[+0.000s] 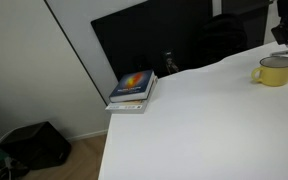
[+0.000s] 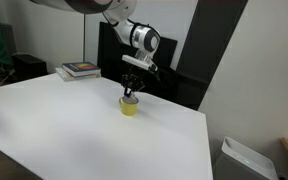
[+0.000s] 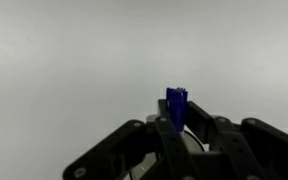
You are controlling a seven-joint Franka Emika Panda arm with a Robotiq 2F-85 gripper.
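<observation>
The yellow mug [image 1: 273, 71] stands upright on the white table, its handle toward the left in exterior view 1. My gripper [image 2: 132, 91] is directly over the mug [image 2: 129, 108] in exterior view 2. In the wrist view, the gripper is shut on a slim blue object [image 3: 177, 103], perhaps a marker. A pale part [image 1: 281, 53], seemingly of the same object, shows by the mug's rim in exterior view 1. Part of the mug's rim [image 3: 192, 140] shows behind the fingers. Whether the object's lower end is inside the mug, I cannot tell.
Two stacked books [image 1: 132, 88] lie at the table's far left corner. A black monitor or panel [image 1: 144, 38] stands behind the table. A grey bin [image 2: 242, 160] is on the floor beyond the right edge. Much of the tabletop is clear.
</observation>
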